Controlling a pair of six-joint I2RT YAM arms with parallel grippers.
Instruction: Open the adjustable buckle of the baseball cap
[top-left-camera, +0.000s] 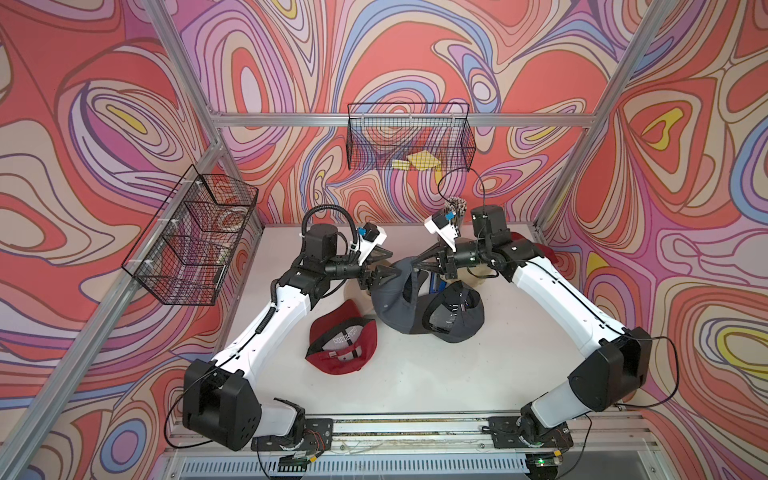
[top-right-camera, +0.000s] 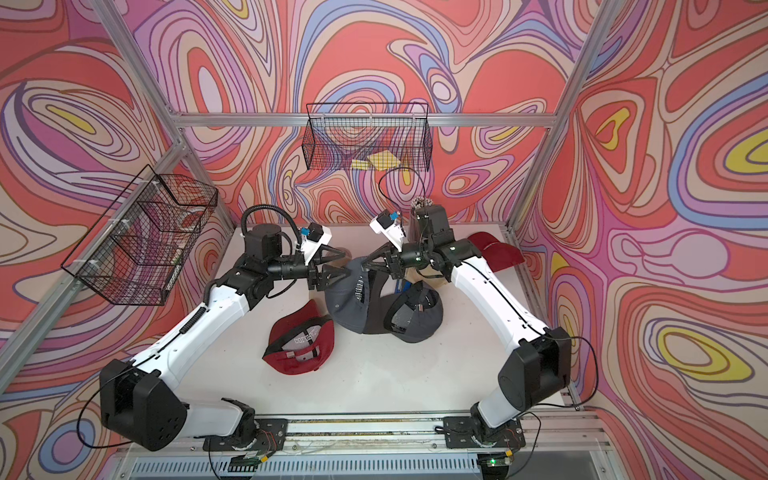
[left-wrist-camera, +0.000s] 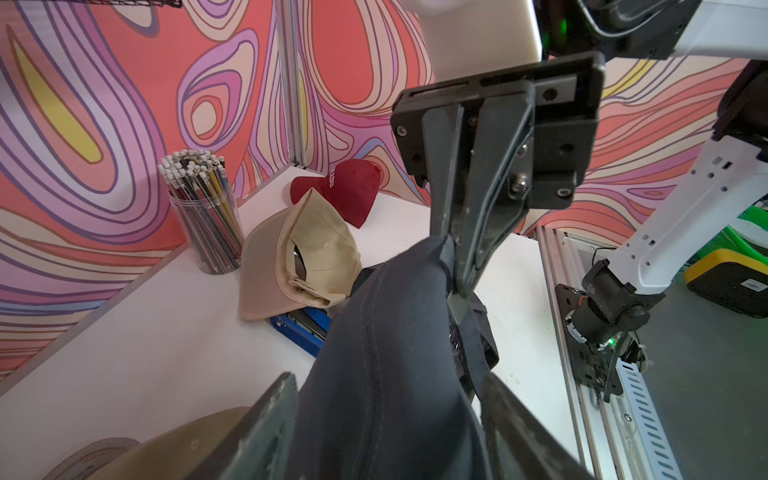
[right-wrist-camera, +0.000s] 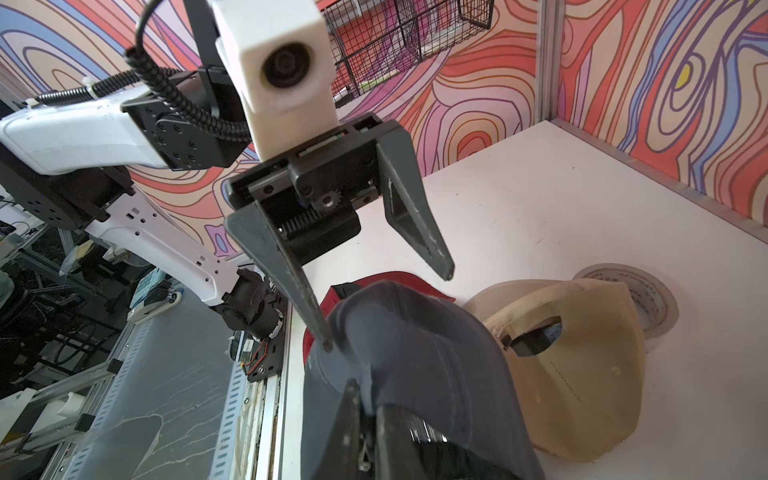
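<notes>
A dark grey baseball cap hangs over the middle of the table, its inside turned partly toward the right arm. My right gripper is shut on the cap's upper edge; I cannot tell which part of the strap or rim it pinches. In the right wrist view my left gripper stands open, one fingertip close against the cap's crown and the other on its far side. The left wrist view has the grey cloth between the blurred left fingers, with no grip visible. The buckle cannot be made out.
A second dark grey cap lies under the held one, a red cap front left. Tan caps, a tape roll and a pencil cup stand behind. The front of the table is otherwise clear.
</notes>
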